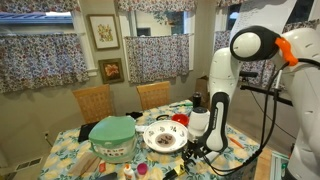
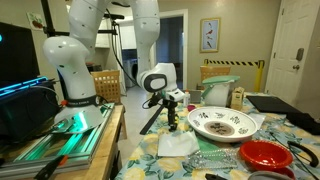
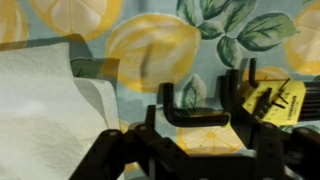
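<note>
My gripper points down at the flowered tablecloth, its fingers apart. In the wrist view, the bent end of a black L-shaped hex key (image 3: 200, 121) lies between and just ahead of the fingers. A black object with a yellow label (image 3: 277, 100) is at the right, close beside the right finger; whether it touches is unclear. In exterior view 1 the gripper (image 1: 193, 154) is low over the near right of the table, and in exterior view 2 the gripper (image 2: 172, 98) hangs low near the table's edge.
A white paper towel (image 2: 178, 143) lies flat near the gripper. Beyond it are a large white bowl (image 2: 222, 115), a red bowl (image 2: 266, 153) and a clear plastic container (image 2: 213, 159). A green-lidded basket (image 1: 113, 130) stands farther left.
</note>
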